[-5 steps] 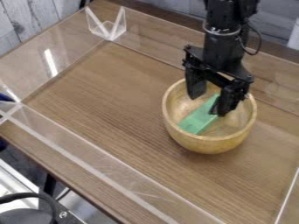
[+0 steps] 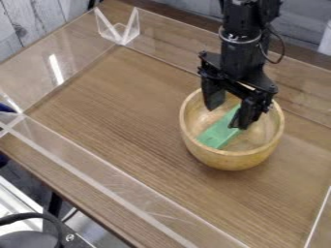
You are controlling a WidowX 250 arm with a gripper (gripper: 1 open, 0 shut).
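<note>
A round tan bowl sits on the wooden table, holding a green oblong object. My black gripper hangs over the bowl from above, its open fingers spread at the rim and inside it, around the upper part of the bowl's opening. Part of the green object is hidden behind the right finger. Whether the fingers touch it is unclear.
The table is mostly clear to the left and front. A clear angular piece stands at the back left. Dark equipment with cables is at the lower left corner.
My gripper has shifted slightly, its upper body a little more upright. The bowl and green object look almost unchanged.
</note>
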